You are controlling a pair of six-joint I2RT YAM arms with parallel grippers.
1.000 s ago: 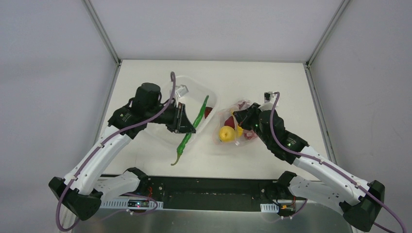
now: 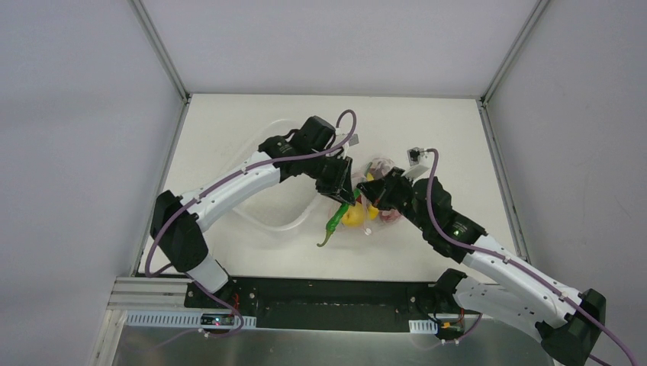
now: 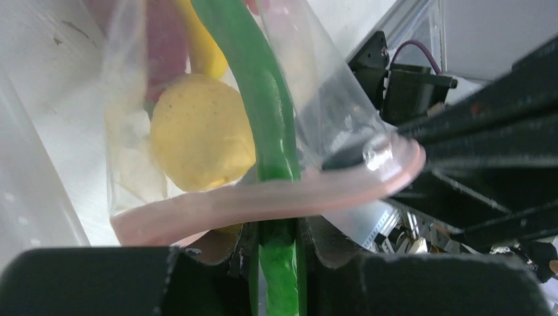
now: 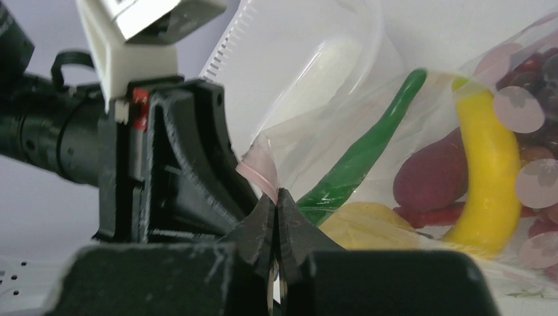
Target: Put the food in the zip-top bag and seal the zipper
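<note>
My left gripper is shut on a long green pepper (image 3: pixel 266 112). In the left wrist view the pepper's far end reaches past the pink-edged mouth of the clear zip top bag (image 3: pixel 283 197), over a yellow round fruit (image 3: pixel 201 131) inside. Its curled stem end (image 2: pixel 324 240) hangs outside in the top view. At the bag's mouth my right gripper is shut, with the bag's pink edge (image 4: pixel 262 168) at its fingertips. Inside the bag, the right wrist view shows a yellow banana-shaped item (image 4: pixel 487 171), a dark red item (image 4: pixel 434 171) and grapes (image 4: pixel 543 79).
A translucent white bin (image 2: pixel 278 226) stands left of the bag, partly under my left arm. The two grippers are close together at the bag's mouth. White table (image 2: pixel 442 126) lies clear behind and to the right.
My left gripper has carried the green pepper from over the bin rightward to the bag, and the pepper's front end is now at the bag's mouth. The right arm has barely moved.
</note>
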